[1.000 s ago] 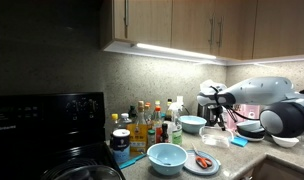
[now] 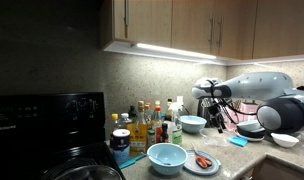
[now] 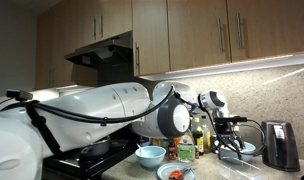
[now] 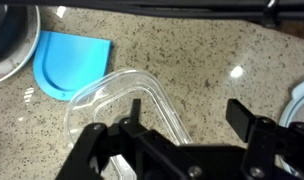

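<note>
In the wrist view my gripper stands open, its two black fingers well apart with speckled counter and the rim of a clear container visible between the tips. Beneath it and toward the left finger lies a clear plastic container [image 4: 152,84] with rounded corners; its lower part is hidden by the gripper. From outside, the gripper [image 2: 220,127] hangs low over the back right counter, by the transparent container [image 2: 213,139], which is faint there. Contact between them cannot be made out.
A flat blue piece [image 4: 72,65] lies beside the container. A blue bowl [image 2: 167,157], a plate [image 2: 200,163] with red-handled scissors and several bottles stand to the left. Another bowl [image 2: 193,124] is behind. A dark kettle-like appliance [image 3: 280,146] stands at the right.
The arm near the gripper has shifted slightly over the back right counter. The bowls, bottles, plate and blue piece have stayed where they were.
</note>
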